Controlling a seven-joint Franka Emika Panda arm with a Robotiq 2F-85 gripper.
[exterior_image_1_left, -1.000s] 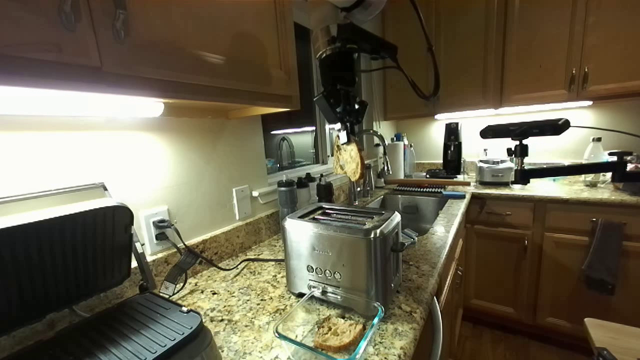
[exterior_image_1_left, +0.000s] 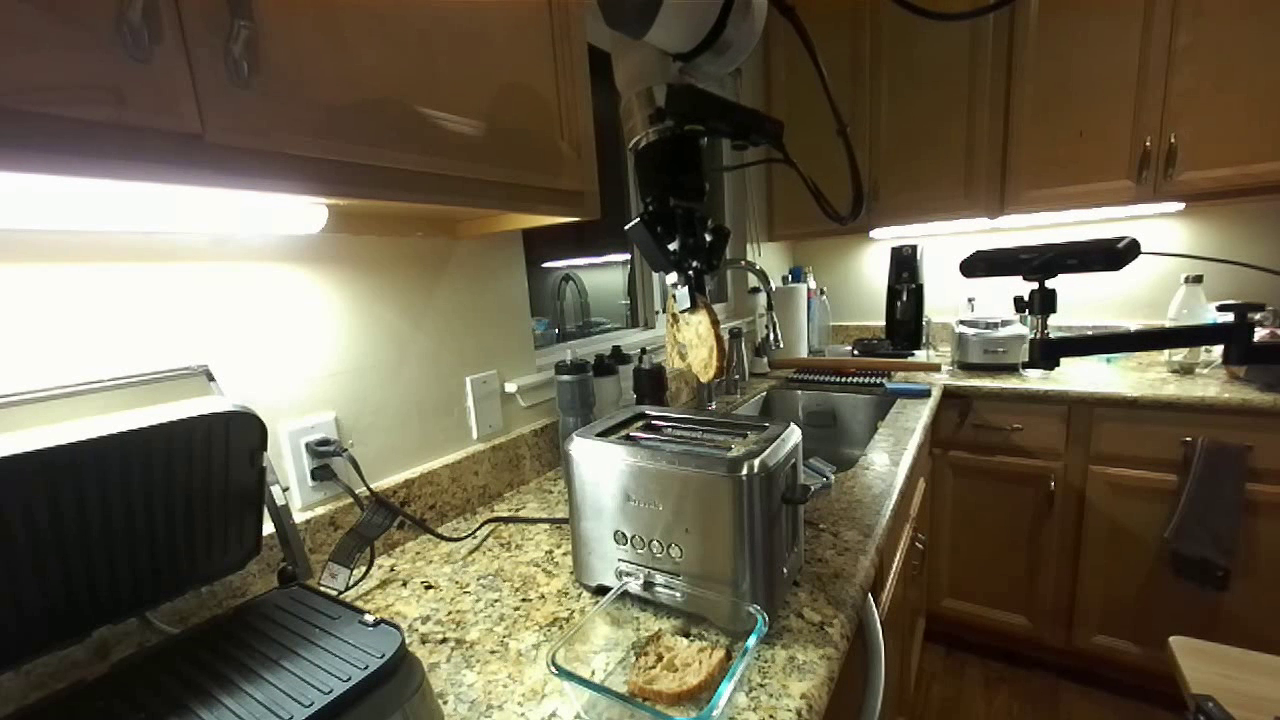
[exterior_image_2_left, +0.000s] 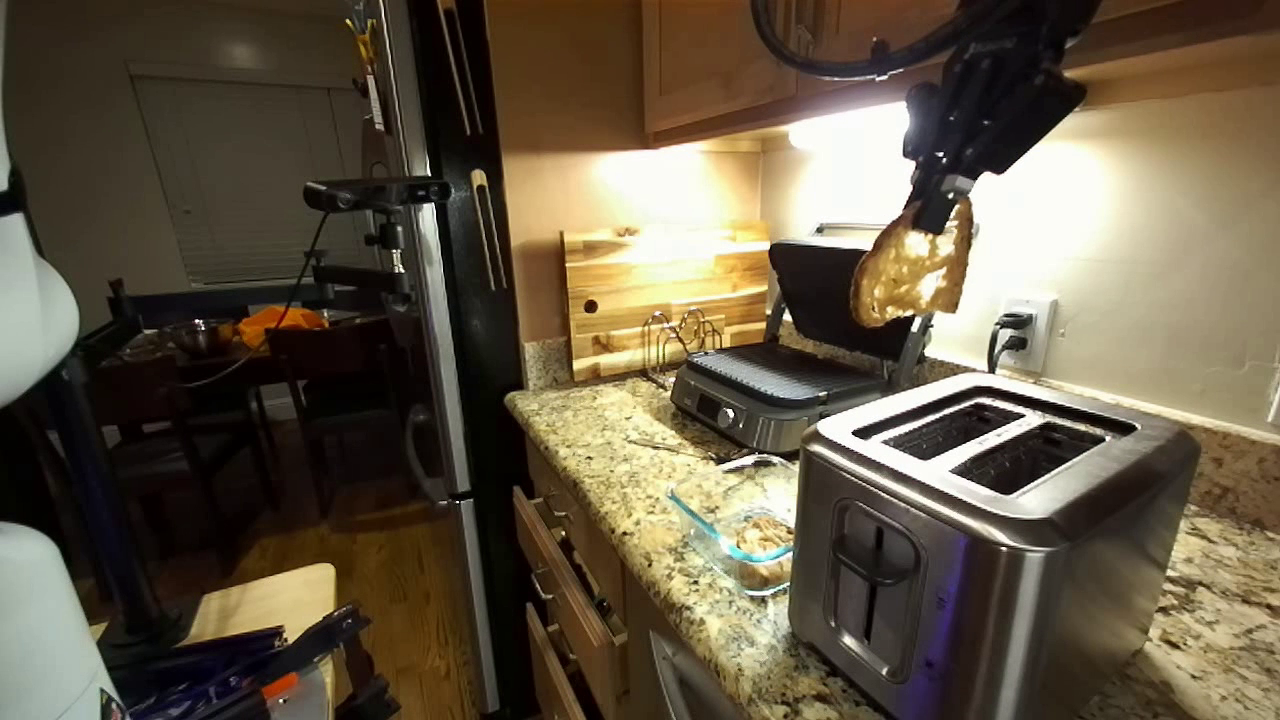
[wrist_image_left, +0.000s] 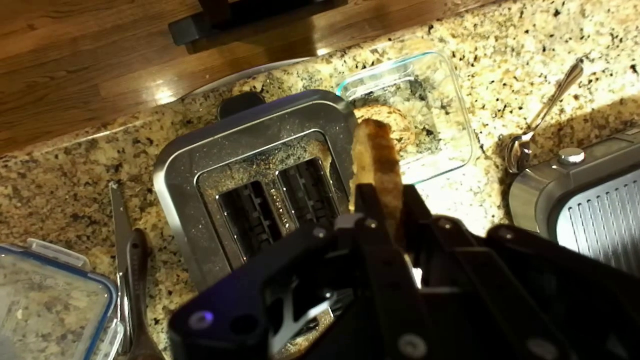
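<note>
A slice of bread (exterior_image_1_left: 695, 342) hangs from my gripper, which is shut on its upper edge. It is held above the height of the steel toaster (exterior_image_1_left: 678, 510), apart from it. In the wrist view the slice (wrist_image_left: 376, 156) appears nearly edge-on, beside the toaster's two slots (wrist_image_left: 279, 207). Both slots look empty in the second exterior view, where the toaster (exterior_image_2_left: 984, 552) stands in front. A second bread slice (exterior_image_1_left: 678, 667) lies flat in a glass container (exterior_image_1_left: 744, 654) next to the toaster.
An open grill press (exterior_image_2_left: 780, 372) stands beyond the container. On the counter lie a spoon (wrist_image_left: 543, 117), a knife (wrist_image_left: 121, 240) and a blue-edged lid (wrist_image_left: 54, 306). Upper cabinets (exterior_image_1_left: 396, 96) overhang the back of the counter.
In exterior view 1, the gripper and its slice have shifted slightly; the slice hangs a little lower and its face has turned somewhat. Toaster and container have stayed put.
</note>
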